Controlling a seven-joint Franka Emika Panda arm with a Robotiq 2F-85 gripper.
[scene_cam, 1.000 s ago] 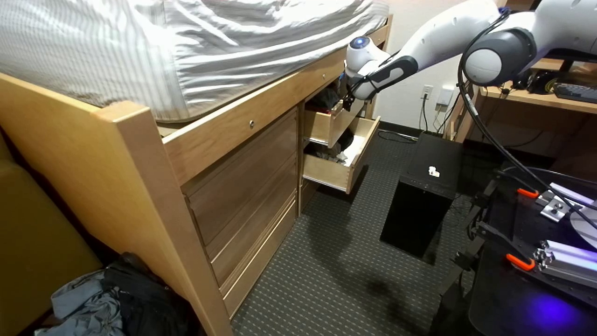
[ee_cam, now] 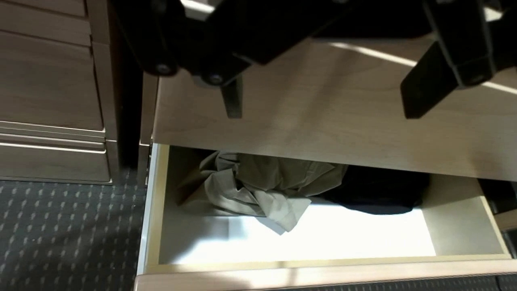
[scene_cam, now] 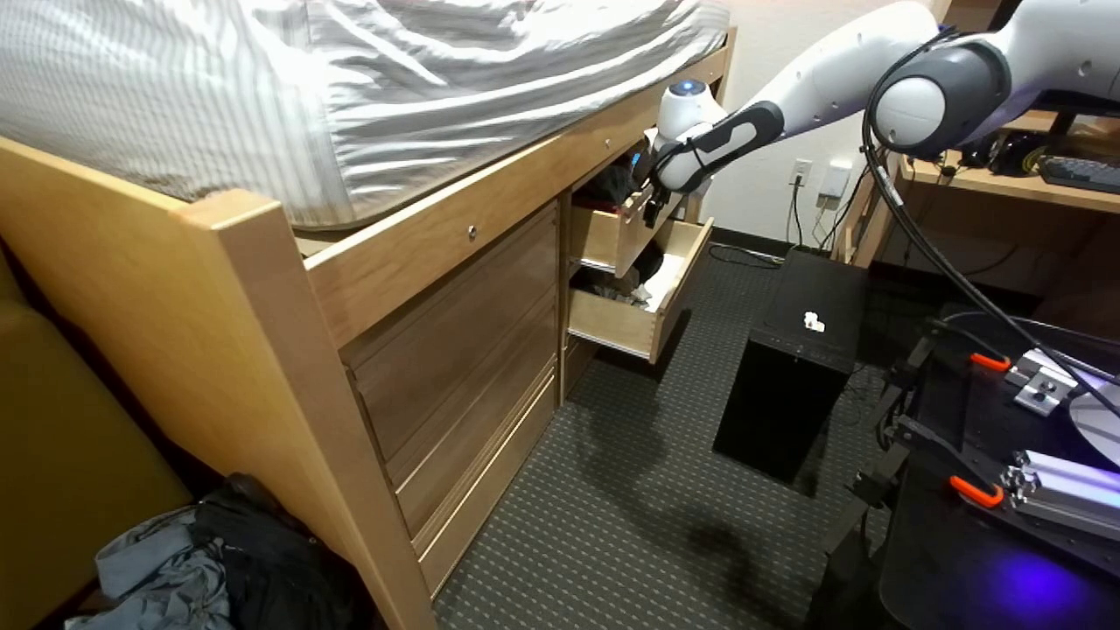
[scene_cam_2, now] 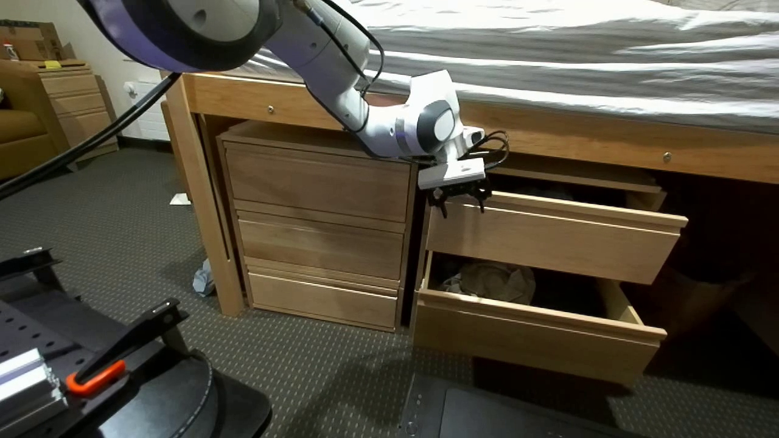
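My gripper is open, its dark fingers spread wide with nothing between them. In exterior view 2 the gripper is at the left part of the upper drawer's front; whether it touches the wood I cannot tell. That drawer stands partly pulled out. Below it the lower drawer is also out, holding tan cloth. Looking down, the wrist view shows the tan cloth and a black garment on the lower drawer's white floor.
A closed dresser stands left of the open drawers. Just above runs the wooden bed rail. A black box sits on the carpet before the drawers, and a black table is nearer the camera. Carpet between is clear.
The gripper has come down slightly in front of the upper drawer, and the wrist has shifted a little to the right. Both drawers look unmoved.
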